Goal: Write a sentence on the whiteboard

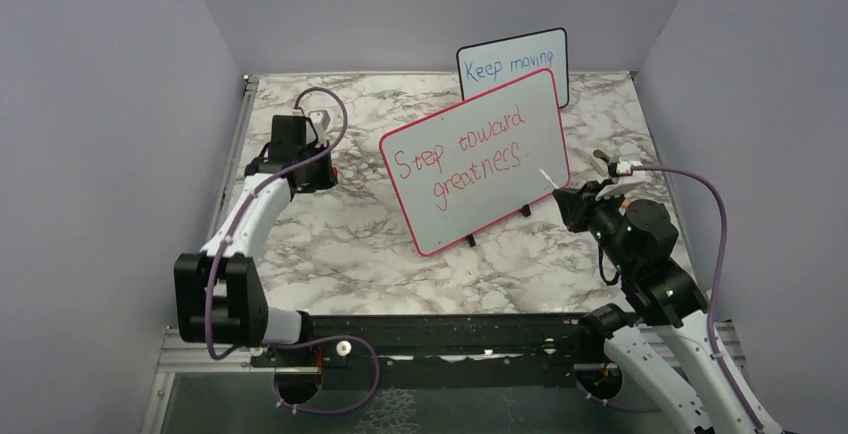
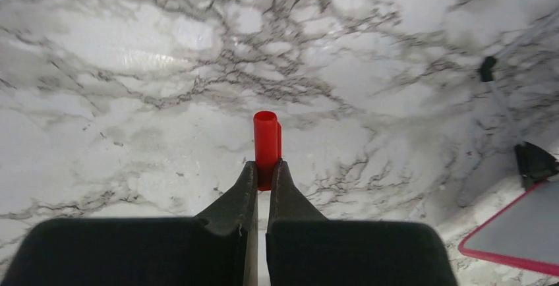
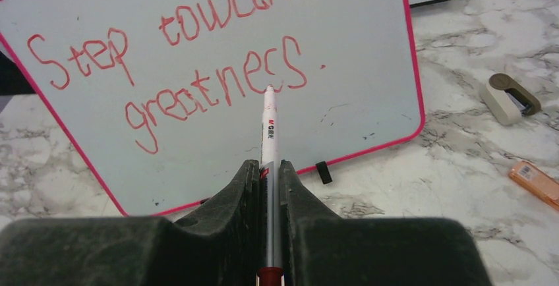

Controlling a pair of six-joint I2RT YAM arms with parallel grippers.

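The pink-edged whiteboard point(image 1: 480, 189) stands tilted mid-table, with "Step toward greatness." written on it in red. A red marker cap point(image 2: 265, 138) is pinched between the fingertips of my left gripper, clear of the tabletop at the left. My right gripper is shut on a white marker point(image 3: 271, 138) with a red band. Its bare tip points towards the board, and in the top view the marker point(image 1: 548, 179) hangs near the board's lower right corner. Whether the tip touches the board cannot be told.
Behind stands a black-edged board point(image 1: 515, 59) reading "Keep moving". To the right lie a grey-and-white clip-like item point(image 3: 511, 98) and an orange box cutter point(image 3: 535, 184). Black feet point(image 1: 526, 211) prop the board's lower edge. Bare marble point(image 1: 350, 274) fills the front left.
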